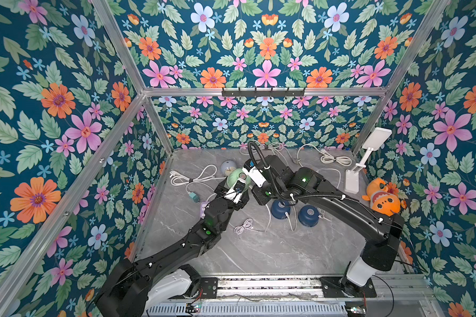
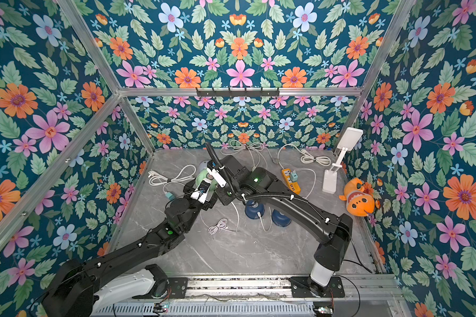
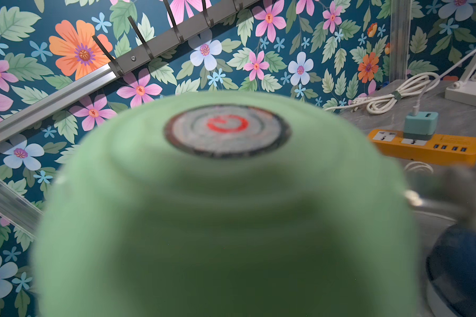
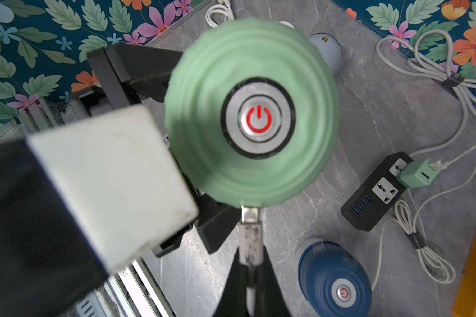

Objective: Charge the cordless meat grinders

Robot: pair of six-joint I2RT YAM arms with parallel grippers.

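Note:
A green grinder (image 4: 301, 68) with a red power symbol faces the right wrist camera, large and apparently raised off the table. On its two sides stand the fingers of my left gripper, spread wide around its body. Its green shell (image 3: 222, 237) fills most of the left wrist view, where no left fingers show. My right gripper is shut on a white cable plug (image 4: 250, 243). The plug's metal tip meets the rim of the grinder; whether it sits inside a port cannot be told.
Two blue grinders (image 1: 280, 208) (image 1: 308, 215) stand right of centre with cables. A black power strip (image 4: 375, 192) holds a green adapter (image 4: 417, 173). The orange strip (image 2: 291, 181), white lamp (image 1: 352, 180) and orange toy (image 1: 383, 200) are to the right. The front table is mostly clear.

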